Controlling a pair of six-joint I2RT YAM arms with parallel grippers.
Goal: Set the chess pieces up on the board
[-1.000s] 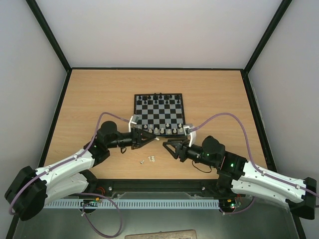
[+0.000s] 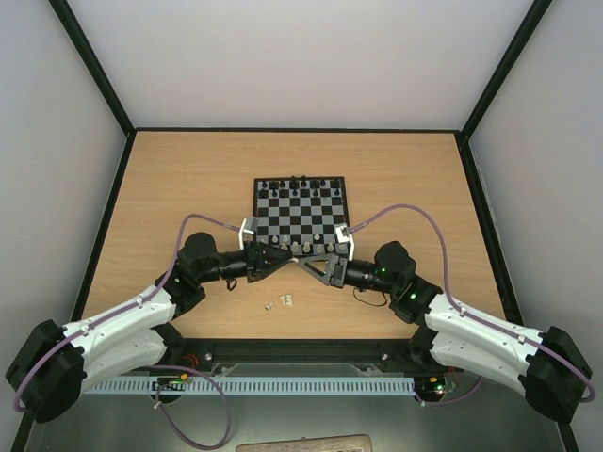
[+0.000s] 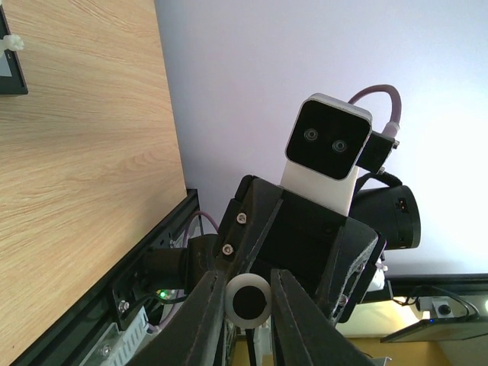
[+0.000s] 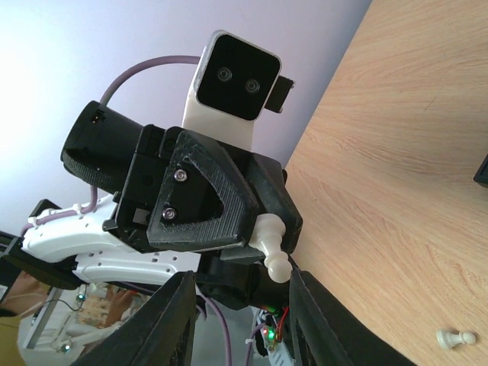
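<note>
A white chess piece (image 4: 268, 238) sticks out sideways from my left gripper, which is shut on it. In the left wrist view the piece's round base faces the camera. My right gripper is partly open with nothing between its fingers, close to the piece's free, rounded end. From the top view both grippers meet just in front of the chessboard (image 2: 300, 217). Dark pieces (image 2: 294, 183) line its far side, and white pieces (image 2: 306, 248) stand along the near side, partly hidden by the arms.
Several loose white pieces (image 2: 286, 300) lie on the table between the arms and the front edge. One loose white piece (image 4: 456, 338) also shows lying on its side in the right wrist view. The wood table (image 2: 188, 169) is clear on both sides of the board.
My right gripper has moved left, up to the piece in my left gripper. The left arm has stayed nearly still, keeping its hold. The board looks the same.
</note>
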